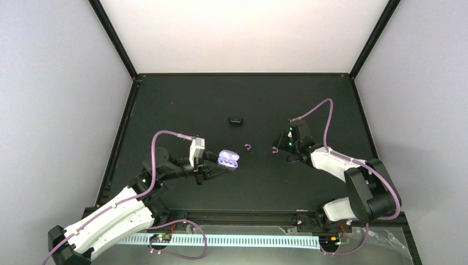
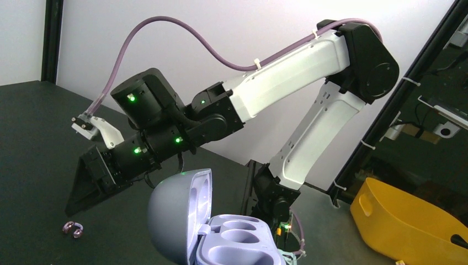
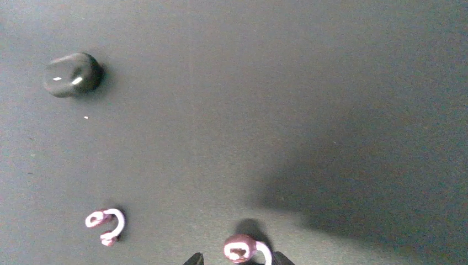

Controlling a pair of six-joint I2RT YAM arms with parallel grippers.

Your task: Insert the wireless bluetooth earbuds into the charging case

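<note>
The lavender charging case [image 1: 228,159] is held at its side by my left gripper [image 1: 221,163], which is shut on it. In the left wrist view the case [image 2: 237,237] has its lid up and empty wells showing; the left fingers are hidden there. A pink earbud [image 1: 248,147] lies on the table just right of the case. Another earbud [image 1: 275,150] lies at the tips of my right gripper [image 1: 276,144]. The right wrist view has this earbud [image 3: 240,248] between the fingertips, which stand apart, and the other earbud [image 3: 110,225] to the left.
A small glossy black object [image 1: 235,120] sits farther back on the table. The dark tabletop [image 1: 187,99] is otherwise clear. A yellow bin [image 2: 403,221] stands beyond the right arm's base in the left wrist view.
</note>
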